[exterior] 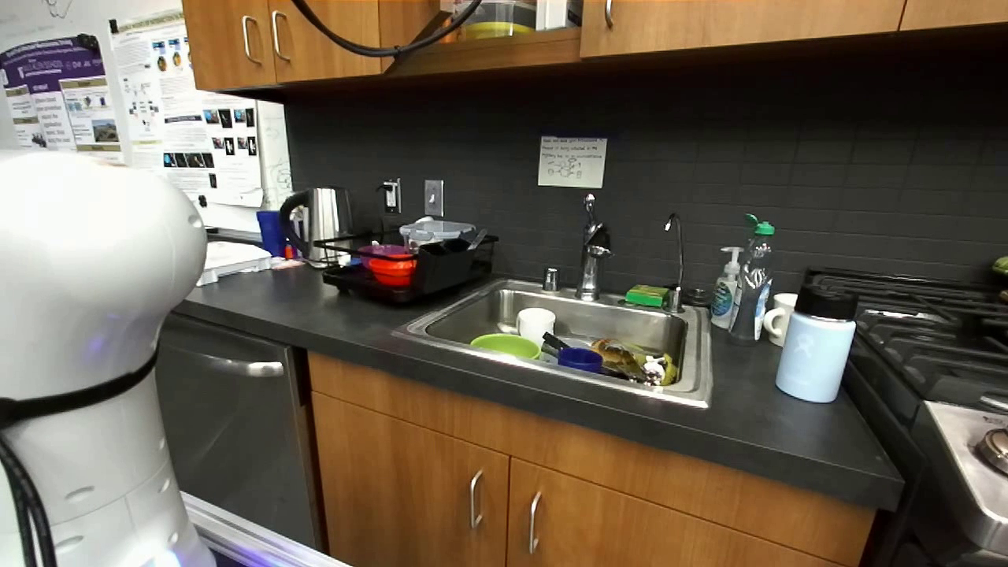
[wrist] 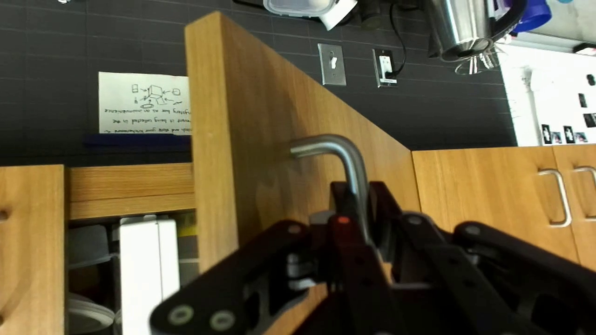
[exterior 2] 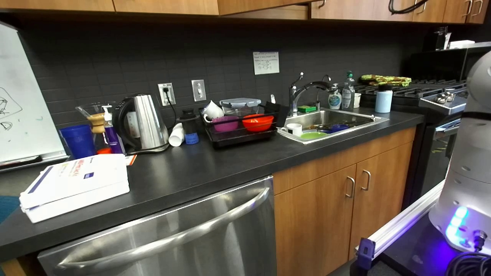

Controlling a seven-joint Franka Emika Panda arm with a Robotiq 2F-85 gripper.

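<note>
In the wrist view, which is upside down, my gripper is shut on a bent metal handle [wrist: 350, 159]. The handle belongs to a wooden cabinet door [wrist: 268, 128] that stands swung out from its cupboard. Inside the cupboard, a white box [wrist: 146, 262] and some containers show past the door's edge. The same door [exterior: 404, 20] appears at the top of exterior view 1, and its lower edge [exterior 2: 262, 8] in exterior view 2. Neither exterior view shows my gripper.
Closed cabinet doors [wrist: 491, 195] flank the open one. Below lie the counter with a dish rack [exterior: 411, 274], a sink [exterior: 694, 378] holding dishes, a kettle [exterior 2: 152, 122] and a blue-white bottle [exterior: 817, 350]. A black cable [exterior: 383, 47] hangs before the upper cabinets.
</note>
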